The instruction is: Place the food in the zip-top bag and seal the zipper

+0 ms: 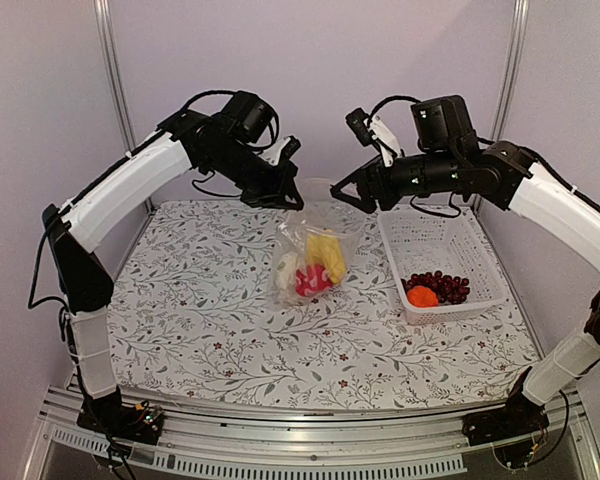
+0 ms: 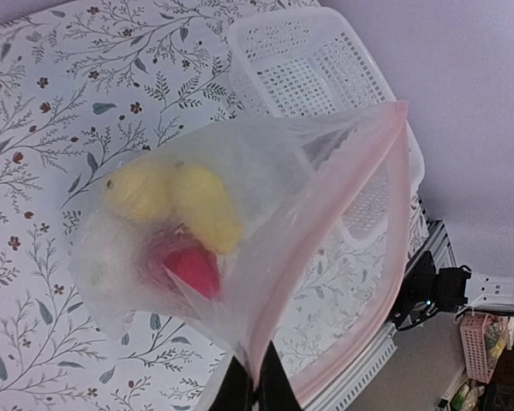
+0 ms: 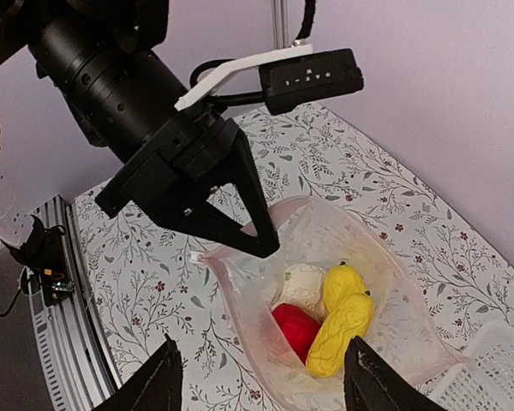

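The clear zip top bag (image 1: 289, 235) hangs upright with its pink-edged mouth spread wide. My left gripper is shut on the bag's rim at one side of the mouth. Inside, the right wrist view shows a long yellow food piece (image 3: 341, 336), a second yellow piece (image 3: 343, 287), a red one (image 3: 295, 329) and a whitish one (image 3: 305, 286). Over the opposite side of the mouth, my right gripper is open, its fingers (image 3: 164, 377) well apart and nothing between them.
To the right of the bag stands a white basket (image 1: 405, 240), holding dark red grapes (image 1: 440, 287) and an orange food piece (image 1: 422, 297) at its near end. The patterned table (image 1: 200, 330) is clear at the left and front.
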